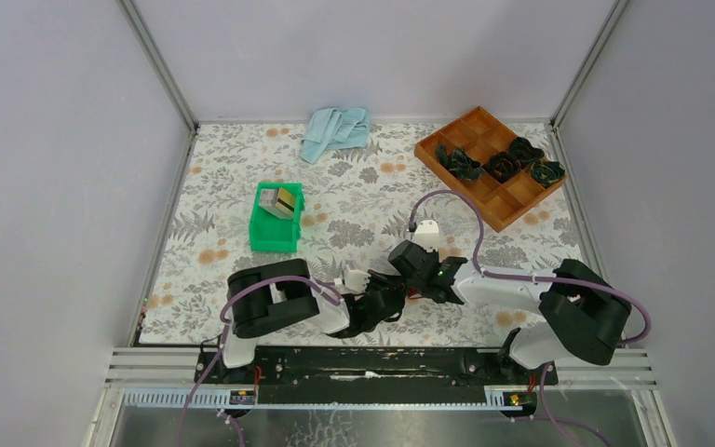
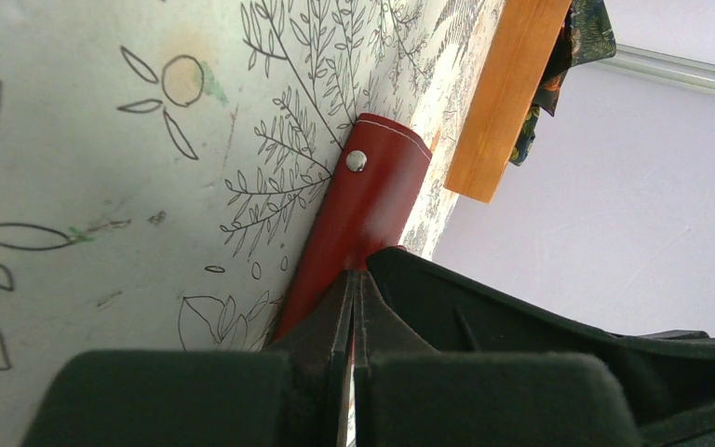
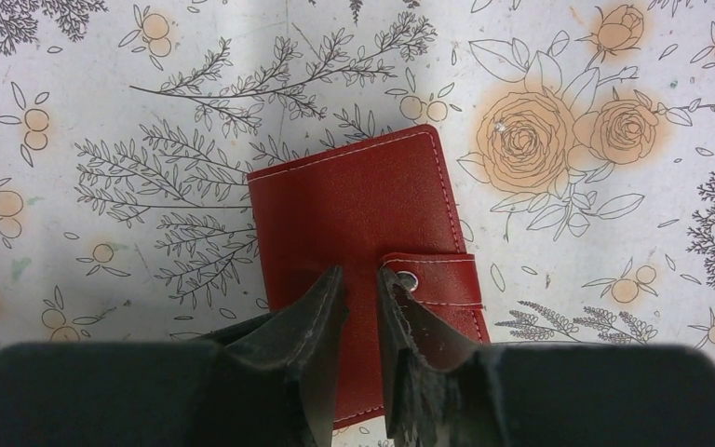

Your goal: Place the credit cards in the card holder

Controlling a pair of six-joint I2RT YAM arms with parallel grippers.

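Note:
A red leather card holder (image 3: 354, 214) with a snap strap lies on the table, largely hidden by the arms in the top view (image 1: 412, 294). My right gripper is over it, part open, fingertips near the snap (image 3: 408, 279). My left gripper is shut at the holder's side (image 2: 372, 186), nothing visible between its fingers. In the top view, a green bin (image 1: 263, 233) at the left holds a stack of card-like items (image 1: 279, 202).
A wooden compartment tray (image 1: 507, 200) with dark crumpled items sits at back right, a blue cloth (image 1: 335, 130) at the back. The middle behind the arms is clear. Both wrists crowd together at front centre.

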